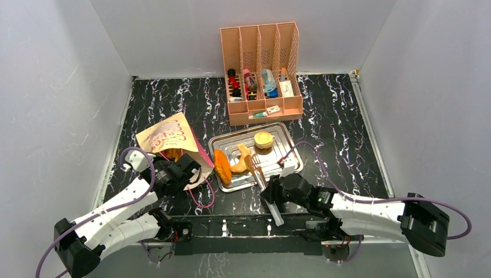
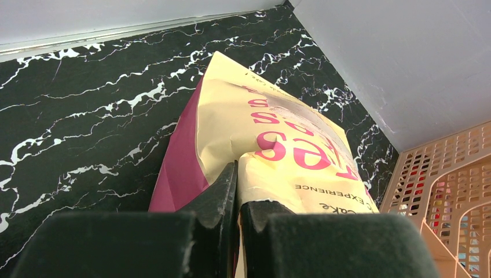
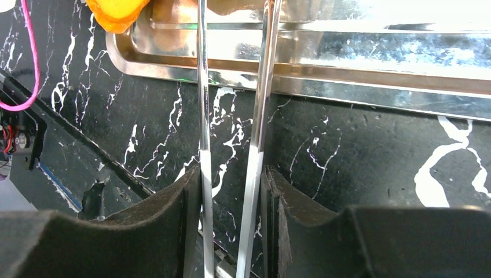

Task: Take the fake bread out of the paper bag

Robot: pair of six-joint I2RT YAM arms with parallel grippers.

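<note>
The paper bag (image 1: 168, 134), cream with pink sides, lies at the left with its mouth towards the front. Golden-brown bread (image 1: 172, 153) shows inside it. My left gripper is shut on the folded paper at the bag's mouth. Steel tongs (image 3: 253, 168) stand between the fingers of my right gripper, a finger against each arm. Their ends reach over the metal tray (image 1: 231, 139), close to a pale curved bread (image 1: 241, 157). An orange-brown bread (image 1: 222, 166) and a round yellow piece (image 1: 263, 139) also lie on the tray.
A divided peach organizer (image 1: 266, 110) with small bottles stands behind the tray. The bag's pink handle (image 1: 202, 205) loops onto the table in front. Clear marble table lies to the right of the tray.
</note>
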